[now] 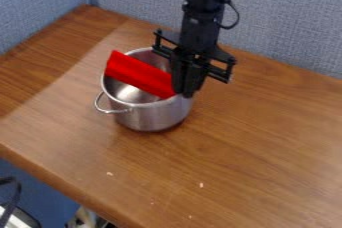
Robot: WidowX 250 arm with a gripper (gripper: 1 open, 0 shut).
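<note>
A steel pot [150,114] with wire handles stands on the wooden table, left of centre. A red cylindrical object [134,72] lies tilted in it, its upper end resting over the rim at the back left. The black gripper [182,80] is at the pot's right side, its fingers down by the red object's right end. Whether it is shut on that object is hard to tell.
The wooden table [267,162] is clear to the right and at the far left. A blue-grey padded wall stands behind it. Cables lie below the table's edge at lower left.
</note>
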